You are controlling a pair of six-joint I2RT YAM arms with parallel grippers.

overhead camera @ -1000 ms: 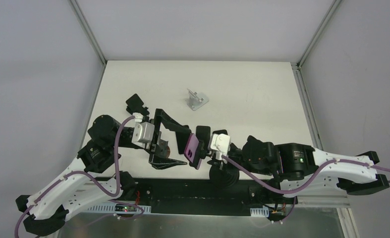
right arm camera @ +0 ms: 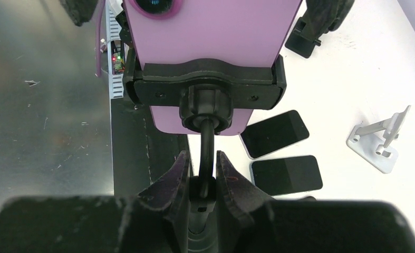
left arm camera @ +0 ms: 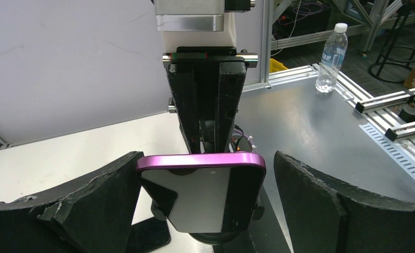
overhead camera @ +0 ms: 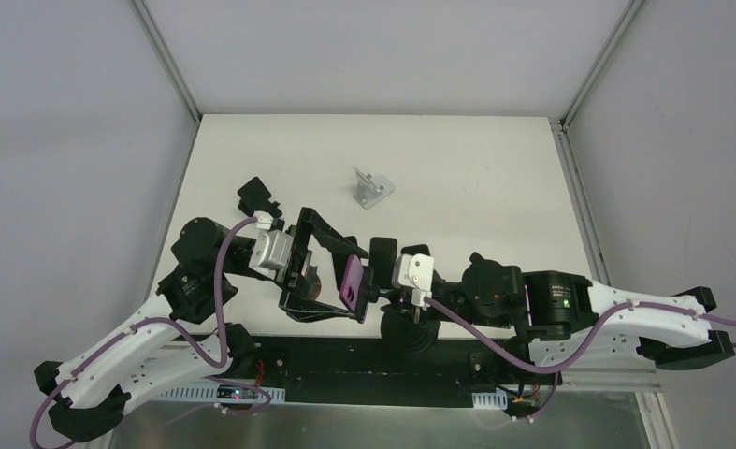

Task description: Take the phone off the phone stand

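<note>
In the top view, the purple phone (overhead camera: 352,282) sits in its stand between the arms. My left gripper (overhead camera: 364,284) is open, its fingers on either side of the phone. From the left wrist, the phone's dark screen (left arm camera: 200,197) faces me, with gaps to both fingers. In the right wrist view, the black stand's clamp (right arm camera: 208,84) grips the phone's purple back (right arm camera: 210,31). My right gripper is closed around the stand's stem (right arm camera: 207,145) below the clamp. The round stand base (overhead camera: 409,332) shows near the table's front edge.
Two dark phones (right arm camera: 276,133) (right arm camera: 287,175) lie flat on the white table. A silver stand (overhead camera: 371,189) stands farther back, and a small black stand (overhead camera: 257,196) is at the left. The table's back half is mostly clear.
The phone and its stand have shifted slightly left and turned a little, along with my right gripper. My left gripper has moved slightly right, so its fingers now flank the phone more closely.
</note>
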